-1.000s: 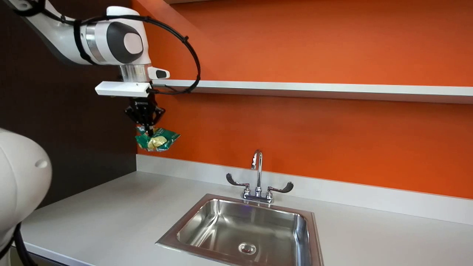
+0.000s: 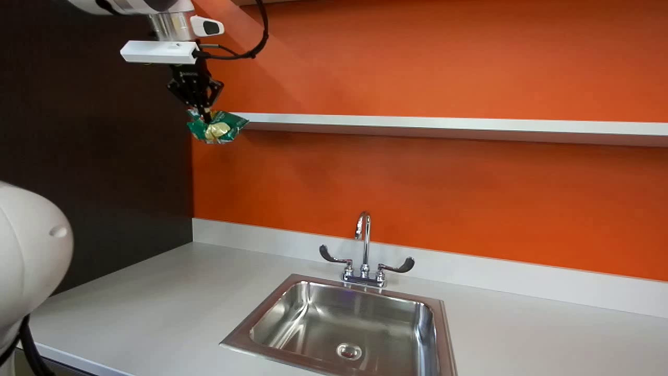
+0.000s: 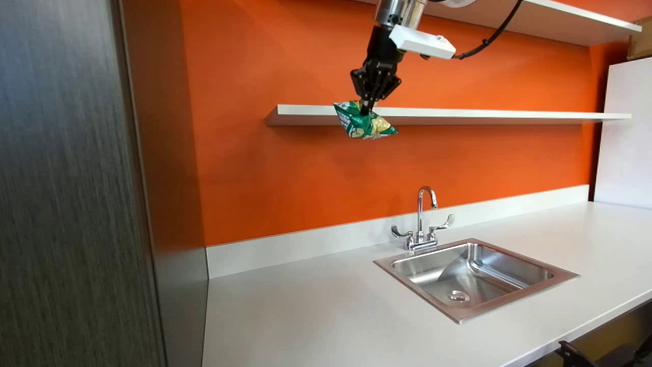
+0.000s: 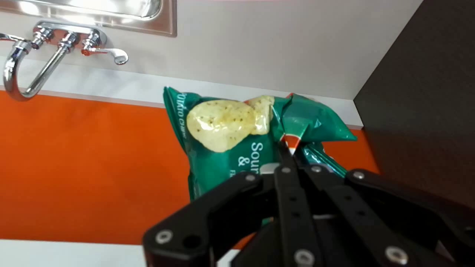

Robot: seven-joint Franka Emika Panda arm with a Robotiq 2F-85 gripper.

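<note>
A green chip bag (image 2: 217, 129) hangs in the air at about the height of the lower shelf, pinched by my gripper (image 2: 207, 118). Exterior view 2 has the same bag (image 3: 364, 125) overlapping the shelf's front edge in the picture, with the gripper (image 3: 367, 111) above it. From the wrist, the bag's printed front (image 4: 222, 129) with its chip picture faces the camera. The gripper is shut on the folded film near one end of the bag, which is bunched and creased there.
A long white shelf (image 3: 464, 116) runs along the orange wall, with another shelf (image 3: 544, 21) higher up. Below are a steel sink (image 2: 350, 326) and its faucet (image 2: 365, 250). A dark panel (image 2: 94, 138) bounds the left side. The counter (image 3: 287, 312) is clear.
My gripper has risen with the bag and shifted slightly left in exterior view 1. The bag went from well below the shelf up to about its level.
</note>
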